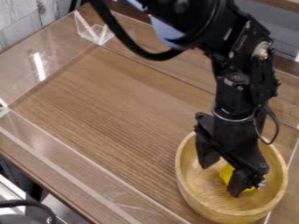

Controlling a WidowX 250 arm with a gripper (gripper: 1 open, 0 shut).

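Observation:
A round light wooden bowl [216,206] sits at the lower right. My black gripper [225,164] is lowered into it, open, its fingers around or just over a yellow object [228,176] in the bowl. The gripper hides much of that object, so whether the fingers touch it cannot be told.
The wooden surface [105,105] to the left is clear. Clear edging runs along its left and front sides, with a black cable at the lower left corner. A small clear item stands at the top left.

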